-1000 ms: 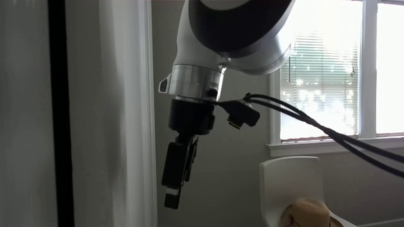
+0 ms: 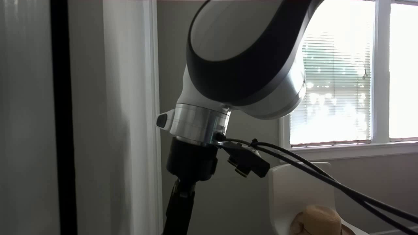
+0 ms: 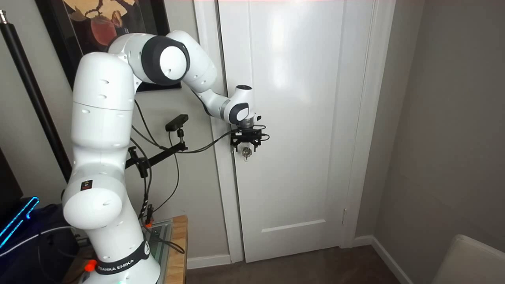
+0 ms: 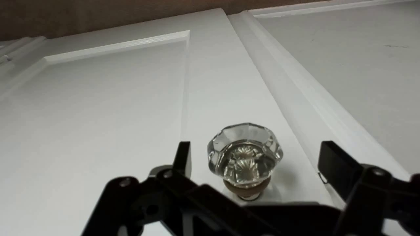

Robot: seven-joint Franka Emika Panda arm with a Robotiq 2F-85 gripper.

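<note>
A faceted glass knob (image 4: 244, 155) on a brass-coloured base stands out from a white door (image 4: 130, 106). In the wrist view it lies between the two widely spread fingers of my open gripper, nearer the left one, with clear space on both sides. From the second exterior view, the gripper (image 3: 245, 147) points down over the knob (image 3: 246, 152) near the door's left edge. The fingertips are out of the first exterior view, below its bottom edge, where only the gripper's black upper body (image 2: 192, 158) shows.
The door frame (image 3: 227, 189) runs close beside the knob, left in the second exterior view. A camera on a bracket (image 3: 177, 123) and loose cables hang near the arm. Off to the side stands a white chair (image 2: 299, 182) with a hat (image 2: 322, 221) on it.
My arm has come down and slightly left in the first exterior view, taking the fingertips below the picture's edge. The chair and hat have stayed in place.
</note>
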